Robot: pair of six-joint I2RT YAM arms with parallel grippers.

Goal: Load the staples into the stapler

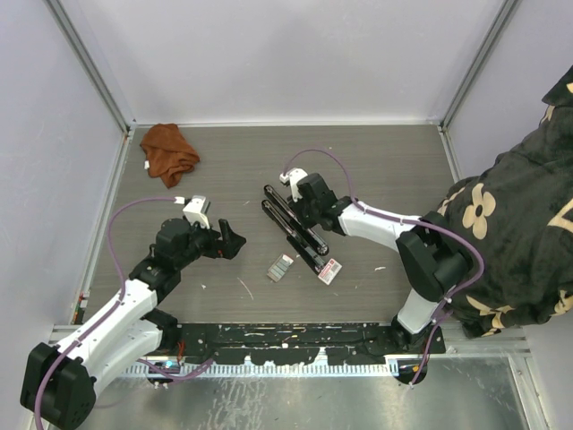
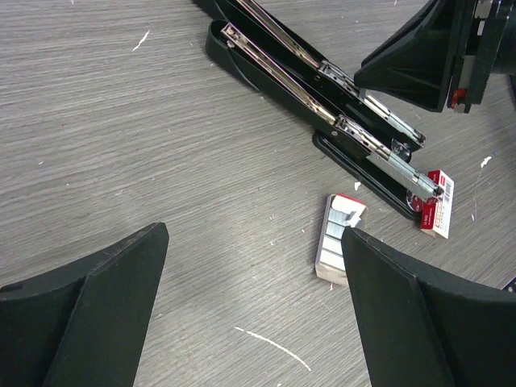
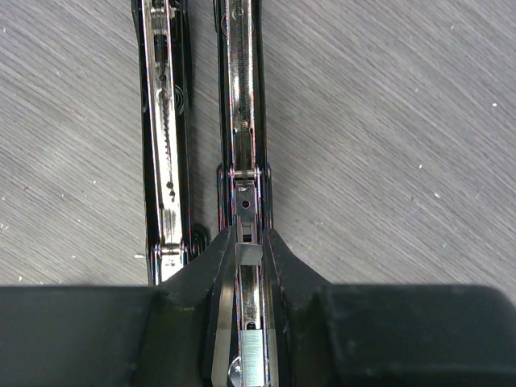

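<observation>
Two long black stapler bodies with metal rails lie side by side, the front stapler (image 1: pixel 285 223) nearer the table's front and the rear stapler (image 1: pixel 275 195) behind it. My right gripper is low over the rear stapler (image 3: pixel 243 121), a fingertip on either side of its rail. A small silver piece (image 3: pixel 249 255) shows between them; whether it is gripped I cannot tell. In that rail a pale strip (image 3: pixel 253 355) lies closer to the camera. Staple strips (image 2: pixel 330 243) rest in a block on the table. My left gripper (image 1: pixel 231 239) hangs open and empty.
A red-and-white box (image 2: pixel 438 203) lies by the staplers' near end. The brown cloth (image 1: pixel 168 152) is at the back left, and a dark floral fabric (image 1: pixel 515 215) hangs at the right. Left of the staplers, the table (image 1: pixel 224 166) is clear except for the staple block and the brown cloth.
</observation>
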